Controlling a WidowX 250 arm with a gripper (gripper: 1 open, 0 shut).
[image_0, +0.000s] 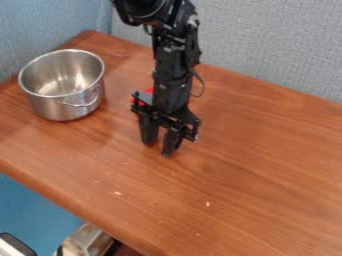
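Note:
My gripper (159, 142) points down at the middle of the wooden table (241, 170), its two fingers a little apart; whether anything is between them is hard to tell. A red object (148, 91) is mostly hidden behind the gripper's body. A steel pot (62, 85) with a wire handle stands to the left, apart from the gripper.
A blue-grey wall (267, 40) runs along the back. The right and front of the table are clear. Some metal hardware (83, 241) sits below the table's front-left edge.

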